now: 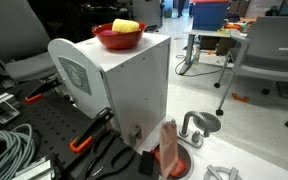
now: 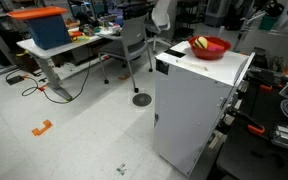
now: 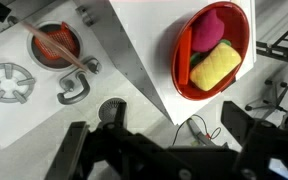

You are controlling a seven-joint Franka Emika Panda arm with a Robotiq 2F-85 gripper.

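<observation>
My open gripper shows at the bottom of the wrist view, with nothing between its black fingers. A flat pinkish board (image 1: 168, 150) stands on edge by the small sink (image 1: 184, 163). From above, it appears as a narrow brown-pink strip across the sink's red strainer. On top of the white cabinet (image 1: 134, 80) sits a red bowl (image 1: 119, 42). It holds a yellow block (image 3: 214, 65), a magenta piece (image 3: 206, 30) and an orange-red piece. The gripper is above and apart from both bowl and board. Neither exterior view clearly shows it.
A faucet (image 1: 192, 122) rises behind the sink, with a stove burner (image 3: 8, 83) beside it. Coiled cable (image 1: 8, 150) and black-orange clamps lie on the dark table. A grey chair (image 1: 269, 50) stands at the back. Open floor lies behind the cabinet.
</observation>
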